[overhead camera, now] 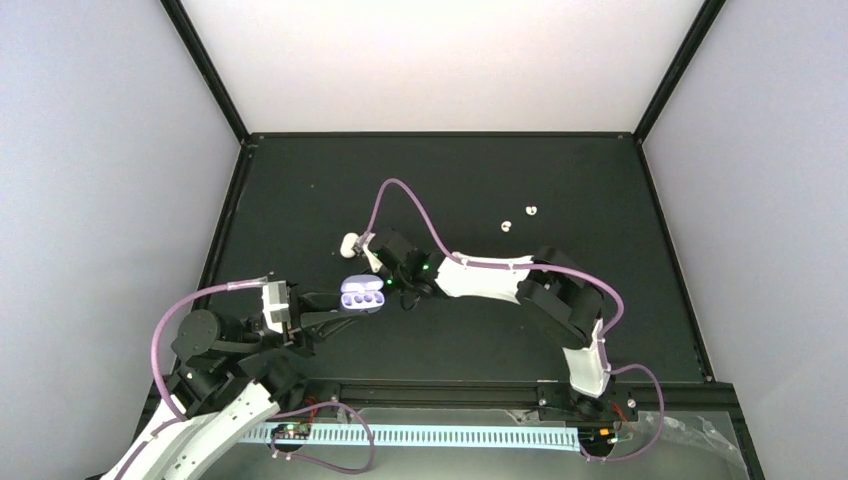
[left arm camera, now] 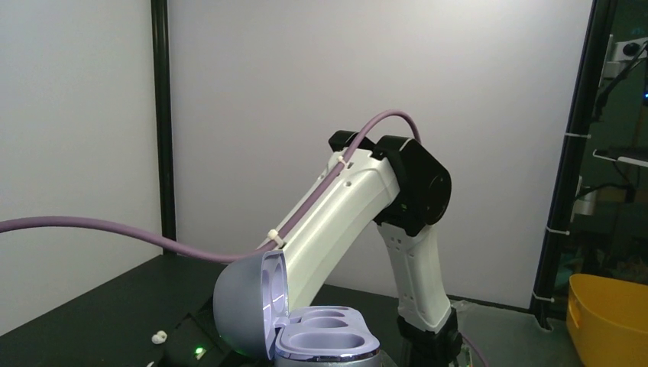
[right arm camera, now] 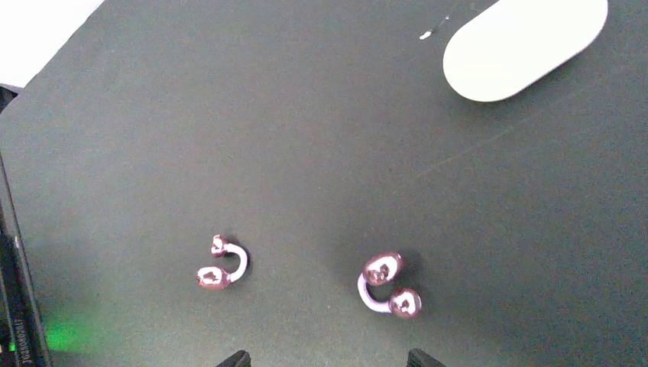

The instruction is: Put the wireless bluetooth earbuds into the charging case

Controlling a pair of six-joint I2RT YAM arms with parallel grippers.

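My left gripper (overhead camera: 335,310) is shut on the open lavender charging case (overhead camera: 362,292), whose lid is raised and whose slots show empty in the left wrist view (left arm camera: 325,336). Two small curved earbuds (overhead camera: 530,210) lie on the mat behind the right arm; the right wrist view shows two pink clip earbuds (right arm camera: 221,279). My right gripper, pointed down left of the table's middle, shows two fingertips apart at the bottom edge (right arm camera: 328,359), with nothing seen between them.
A white rounded object (right arm camera: 520,46) lies on the mat near the right gripper. The right arm (overhead camera: 480,280) stretches across the middle. The back and right of the black table (overhead camera: 600,170) are mostly clear.
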